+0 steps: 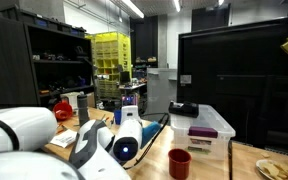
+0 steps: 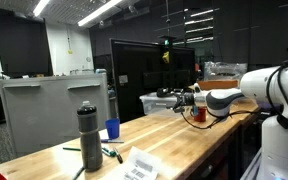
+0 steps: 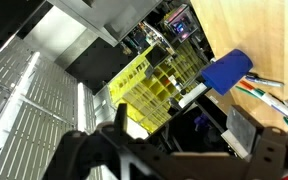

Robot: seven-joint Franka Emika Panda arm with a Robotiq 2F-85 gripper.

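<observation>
In the wrist view, the dark fingers of my gripper stand apart at the lower edge, and nothing shows held between them. The gripper is open, turned so that it faces across the table toward the room. Beyond it a blue cup [image 3: 227, 71] sits on the wooden table, with several markers [image 3: 269, 98] nearby. Exterior view 2 has the same blue cup [image 2: 112, 129] well apart from the arm. A red cup [image 1: 179, 163] stands to the right of the arm in exterior view 1. There the arm hides the fingertips.
A clear plastic bin [image 1: 199, 130] with dark items on its lid stands behind the red cup. A plate of food [image 1: 277, 170] lies at far right. A tall dark bottle [image 2: 89, 138] and white paper [image 2: 139, 163] occupy the other end; the table's middle is mostly bare.
</observation>
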